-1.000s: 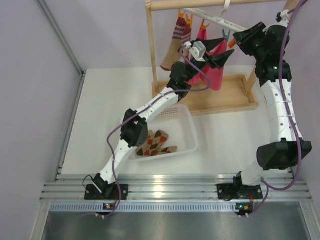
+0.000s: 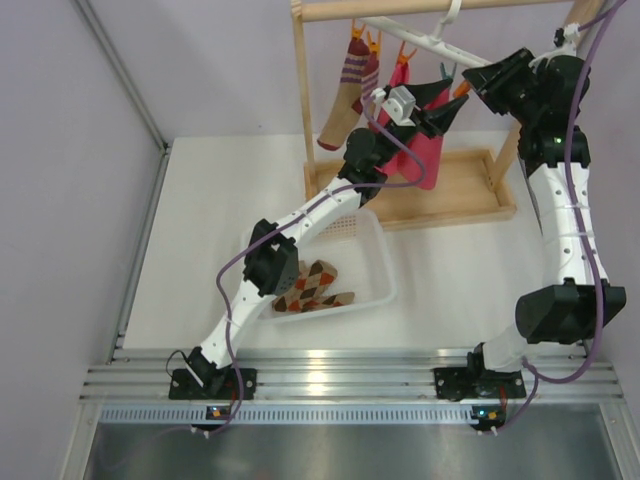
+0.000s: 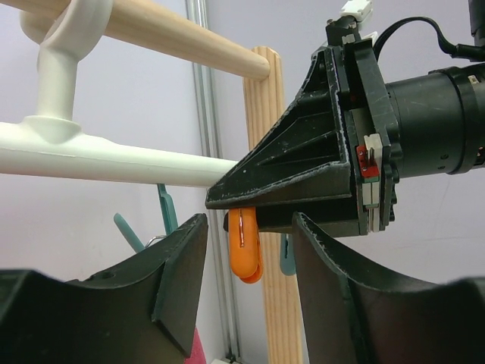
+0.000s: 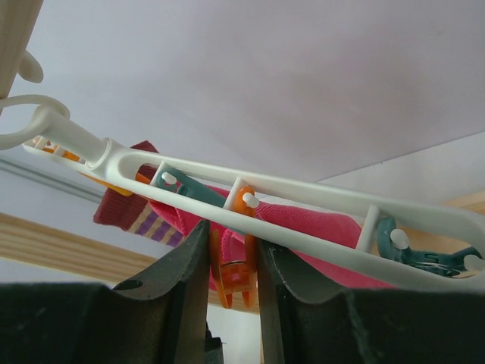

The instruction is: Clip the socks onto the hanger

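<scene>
My right gripper is shut on an orange clip (image 4: 235,277) of the white hanger (image 4: 303,201). No sock shows at this clip. In the left wrist view, my left gripper stands part open, its fingers either side of that orange clip (image 3: 243,246) in the picture; nothing is visibly held between them. Pink socks (image 2: 427,150) hang from the hanger behind the left gripper, which covers part of them. Striped brown socks (image 2: 347,95) hang further left on orange clips. Patterned brown socks (image 2: 315,280) lie in the white basket (image 2: 385,262).
The wooden frame (image 2: 303,90) surrounds the hanger, with its top rail (image 2: 410,8) close above and its base below the socks. Teal clips (image 4: 428,258) sit on the hanger beside the held orange one. Bare white table (image 2: 215,220) lies to the left.
The left gripper has shifted slightly to the right. The right gripper, the orange clip and the hanger have moved slightly left, and the hanging socks have swung a little left.
</scene>
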